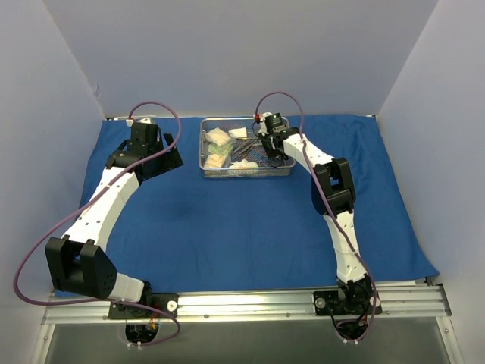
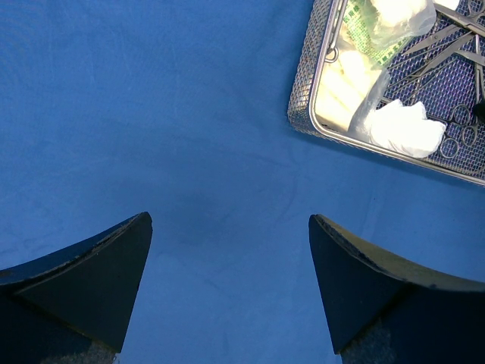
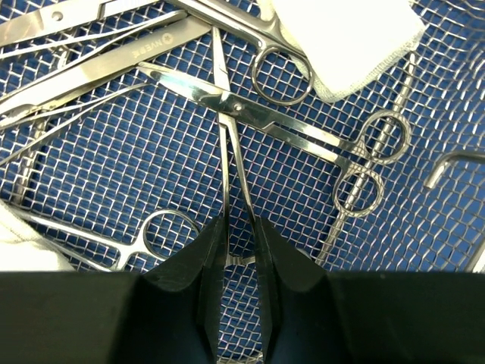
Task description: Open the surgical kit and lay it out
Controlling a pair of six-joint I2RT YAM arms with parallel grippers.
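The wire mesh tray (image 1: 216, 173) at the back centre holds gauze pads, wrapped packs and metal instruments. In the right wrist view my right gripper is down in the tray, its fingertips close together at the legs of a long slim instrument (image 3: 236, 152); whether they grip it I cannot tell. Scissors (image 3: 276, 125) lie across that instrument, with a white gauze pad (image 3: 348, 42) above. My left gripper stands open over bare blue cloth, left of the tray, with nothing between its fingers.
The blue drape (image 1: 227, 227) is clear in front of the tray and to both sides. Grey walls bound the left, right and back. A metal rail (image 1: 242, 299) runs along the front edge.
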